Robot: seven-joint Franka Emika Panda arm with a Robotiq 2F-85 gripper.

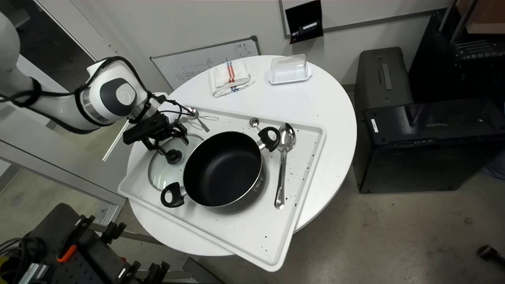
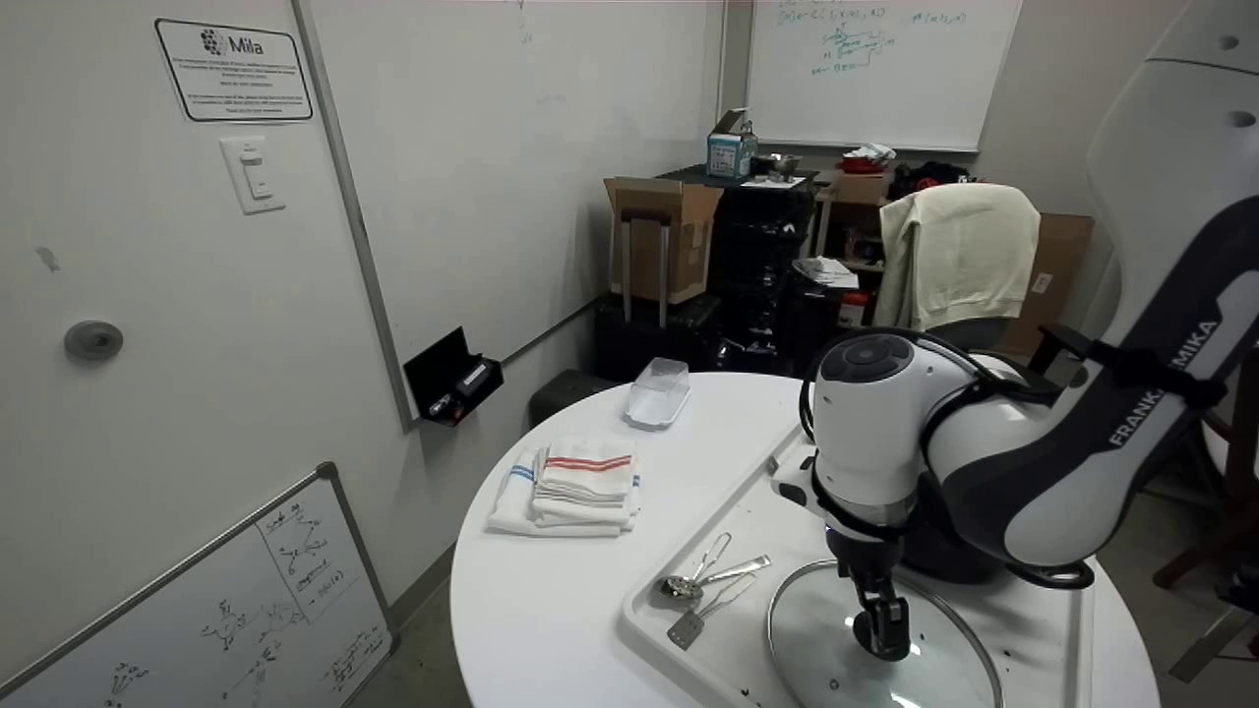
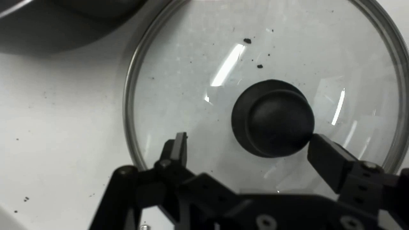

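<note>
A glass lid [image 1: 162,171] with a round black knob [image 3: 281,122] lies on the white tray, left of a black two-handled pot [image 1: 222,170]. Over the lid my gripper stands open, its fingers spread wide. In the wrist view the knob is nearer the right finger [image 3: 329,161], whose tip appears at the knob's lower right edge; whether they touch I cannot tell. The left finger [image 3: 178,149] is well apart from the knob. Nothing is held. The pot is uncovered and looks empty.
On the tray [image 1: 246,236] lie a large metal spoon [image 1: 282,163], a small spoon [image 1: 254,122] and small utensils [image 2: 708,590]. Folded towels [image 1: 230,77] and a clear-lidded butter dish [image 1: 289,69] sit behind it. The tray's front corner is free.
</note>
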